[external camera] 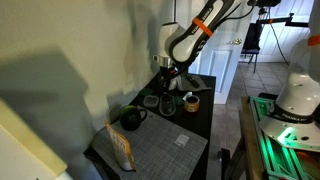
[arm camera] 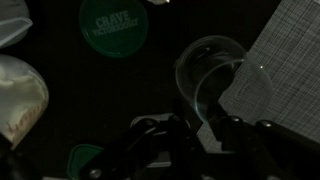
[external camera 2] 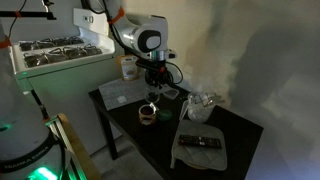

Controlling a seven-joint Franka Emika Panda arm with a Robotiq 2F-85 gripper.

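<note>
A clear glass (arm camera: 250,92) lies in the wrist view close ahead of my gripper, whose dark fingers overlap its near edge. The picture is too dark to show how far apart the fingers stand or whether the glass wall is between them. In the first exterior view, my gripper (external camera: 168,78) hangs low over the far part of the dark table. From the other side, it (external camera 2: 153,96) appears just behind a light container (external camera 2: 147,115).
A green round lid (arm camera: 114,24) and a white container (arm camera: 18,100) lie left of the glass. A dark mug (external camera: 132,118), a grey mat (external camera: 150,150) and an upright packet (external camera: 121,148) occupy the near side. A grey tray (external camera 2: 200,152) holds a dark item.
</note>
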